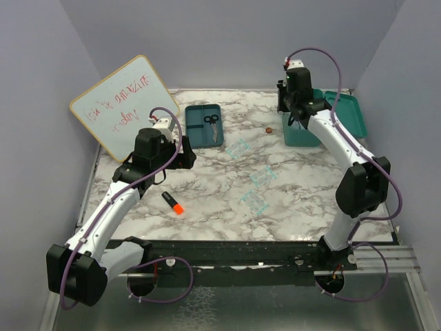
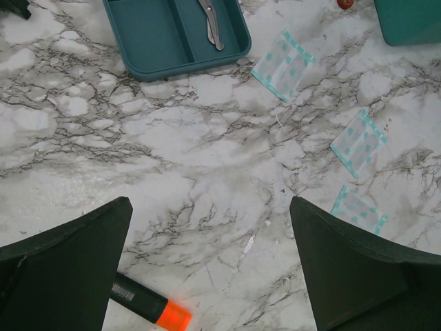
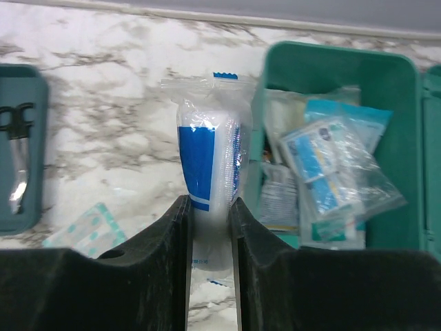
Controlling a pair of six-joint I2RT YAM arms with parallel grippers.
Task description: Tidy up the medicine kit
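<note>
My right gripper is shut on a clear plastic packet point(image 3: 196, 155) with a white roll and a blue label, held upright in the right wrist view. It is raised at the left wall of the green box point(image 3: 406, 145), which holds several bagged supplies point(image 3: 331, 172). From the top view the right arm hides most of that box's inside. My left gripper stands open over bare marble, its black fingers point(image 2: 76, 258) wide apart and nothing between them.
Scissors point(image 1: 211, 124) lie in a divided blue-green tray point(image 1: 196, 138). Several flat clear packets point(image 2: 286, 65) lie mid-table. A black and orange marker point(image 2: 151, 303) is near the left arm. A small red cap point(image 1: 269, 129) sits left of the box; its lid point(image 1: 351, 121) is at right.
</note>
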